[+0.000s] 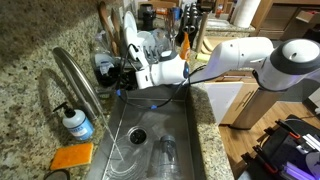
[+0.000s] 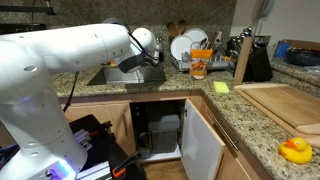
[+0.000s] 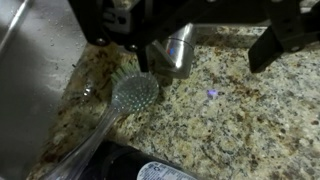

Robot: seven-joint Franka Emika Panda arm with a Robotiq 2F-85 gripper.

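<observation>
My gripper stands open over the speckled counter behind the sink, its two dark fingers spread apart in the wrist view. Toward the left finger is a shiny metal cylinder (image 3: 180, 50); whether it touches that finger I cannot tell. Below it lies a scrub brush (image 3: 135, 92) with a clear handle. A dark bottle (image 3: 150, 168) with a white label shows at the bottom edge. In exterior view 1 the white arm (image 1: 165, 70) reaches across the sink's far end, and the fingertips are hard to make out there.
The steel sink (image 1: 185, 135) holds a clear container (image 1: 166, 155). A curved faucet (image 1: 80, 78), a soap bottle (image 1: 76, 122) and an orange sponge (image 1: 72, 156) line the wall side. Dishes stand in a rack (image 2: 190, 50). A yellow duck (image 2: 296, 150) sits on the right counter.
</observation>
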